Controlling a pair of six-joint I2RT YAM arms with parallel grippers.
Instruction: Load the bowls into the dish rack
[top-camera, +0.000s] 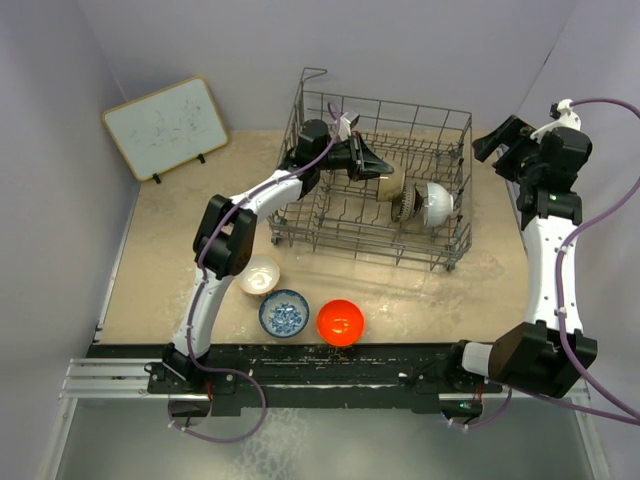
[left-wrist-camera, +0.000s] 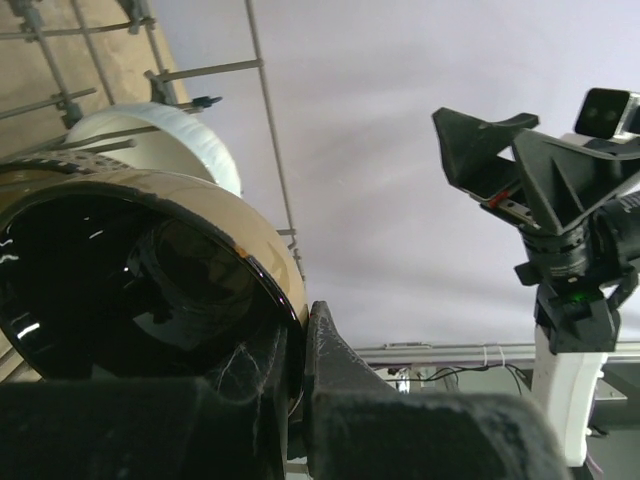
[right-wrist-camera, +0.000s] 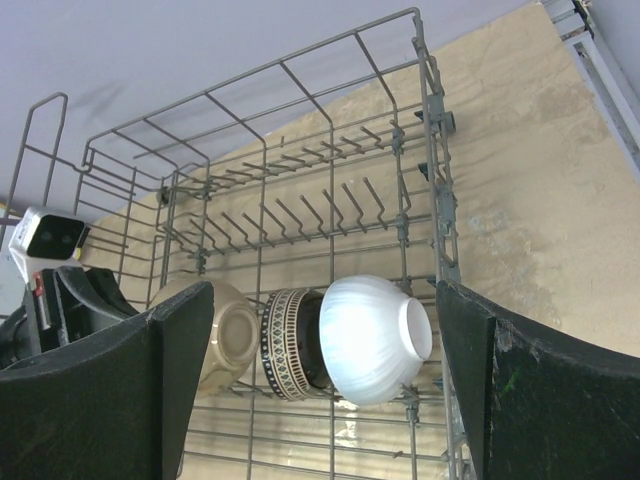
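Note:
My left gripper (top-camera: 365, 165) is shut on the rim of a tan bowl with a dark inside (left-wrist-camera: 130, 280), which stands on edge in the wire dish rack (top-camera: 390, 252). Beside it stand a patterned bowl (right-wrist-camera: 282, 340) and a white bowl (right-wrist-camera: 362, 335), also on edge. My right gripper (top-camera: 500, 140) hangs open and empty to the right of the rack. In front of the rack lie a cream bowl (top-camera: 258, 273), a blue-patterned bowl (top-camera: 283, 313) and an orange bowl (top-camera: 340, 322).
A small whiteboard (top-camera: 163, 125) stands at the back left. The counter is clear at the left and at the front right.

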